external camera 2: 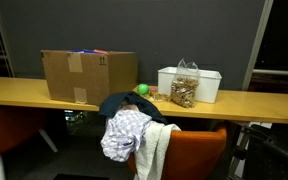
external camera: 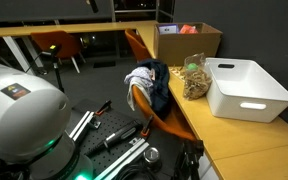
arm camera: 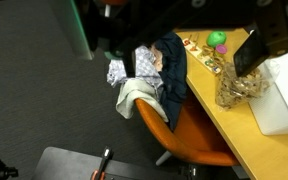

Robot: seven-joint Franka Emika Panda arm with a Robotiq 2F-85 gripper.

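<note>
In the wrist view my gripper stands open, its dark fingers wide apart and nothing held between them. Beyond and below the fingers, clothes hang over an orange chair [arm camera: 199, 138]: a dark garment [arm camera: 171, 75], a patterned light cloth [arm camera: 117, 72] and a whitish cloth [arm camera: 139, 93]. A clear bag of brown pieces [external camera: 196, 76] stands upright on the wooden table, close to a white bin [external camera: 249, 90]. The bin looks empty in exterior view 1. Exterior view 2 shows the bag [external camera 2: 185, 86] in front of the bin [external camera 2: 210, 85].
A large cardboard box [external camera 2: 89, 77] with things inside stands on the table [external camera 2: 24, 92]. Beside it lie a green ball [external camera 2: 142, 89] and small items. Bare tabletop [external camera: 239, 135] extends toward the robot base. More orange chairs [external camera: 59, 45] stand farther back.
</note>
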